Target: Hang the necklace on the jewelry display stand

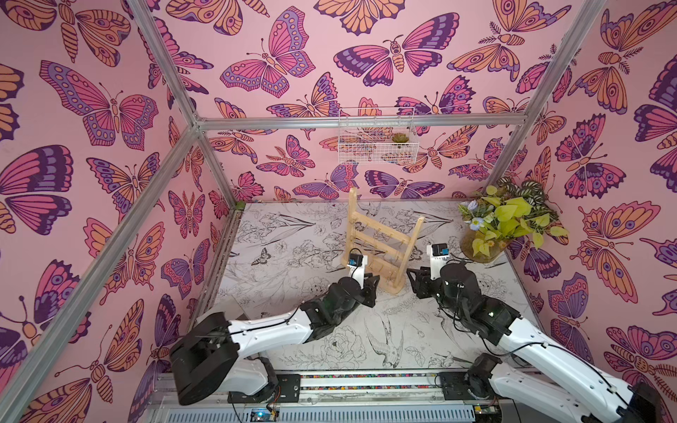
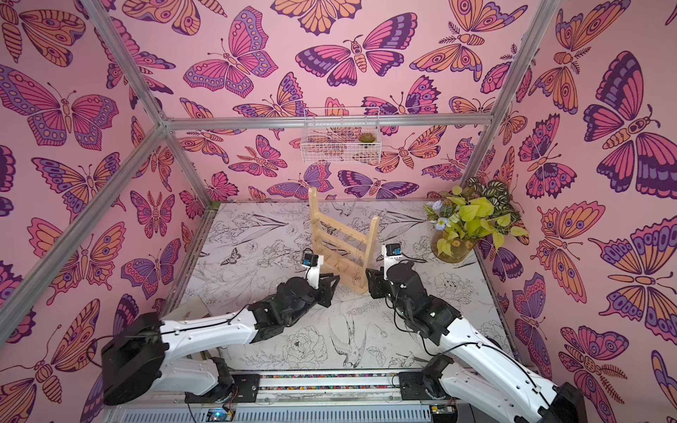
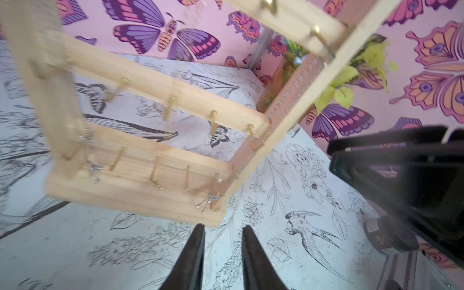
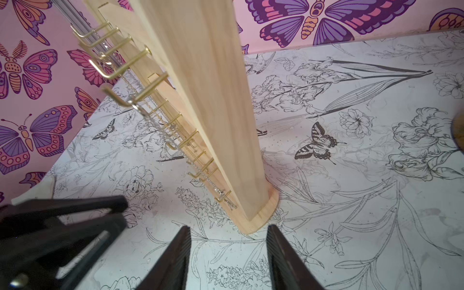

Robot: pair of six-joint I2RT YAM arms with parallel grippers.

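A silver necklace (image 4: 143,111) hangs from the near end hook of the wooden display stand (image 1: 384,232) in the right wrist view. Its lower end (image 3: 210,198) dangles in front of the stand's base in the left wrist view. Other chains hang on hooks farther along. My left gripper is open and empty, in front of the base and apart from the chain. Just right of the stand, my right gripper is also open with nothing between its fingers. The top views are too coarse to show the chain.
A vase of yellow-green leaves and flowers (image 1: 504,218) stands at the back right. A wire basket (image 1: 377,151) is mounted on the back wall. The patterned tabletop (image 1: 282,225) is clear in front of the stand, but a pale, flat object lies at the tabletop's left edge, partly hidden behind my left arm.
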